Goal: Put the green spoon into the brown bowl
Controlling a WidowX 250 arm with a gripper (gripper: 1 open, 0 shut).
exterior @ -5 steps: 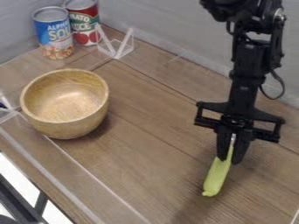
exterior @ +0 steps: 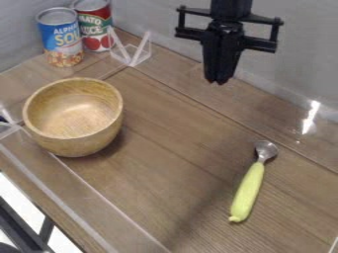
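Observation:
The spoon (exterior: 248,188) lies on the wooden table at the right, its pale green handle toward the front and its metal head toward the back. To the left sits the round brown bowl (exterior: 75,143), upright, with nothing visible inside. My gripper (exterior: 219,79) hangs at the top of the view, pointing down, behind and to the left of the spoon and well clear of it. Nothing shows between or below its fingers. They look close together, but the small dark shape does not reveal whether a gap is left between them.
Two food cans, a blue one (exterior: 61,38) and a red one (exterior: 94,25), stand in the back left corner beside a white wire-like stand (exterior: 129,49). Walls bound the table at the back. The table (exterior: 158,148) between bowl and spoon is bare.
My gripper has gone from around the spoon's upper part up and back to the left, away from it. The spoon lies in the same place, and the bowl has not moved.

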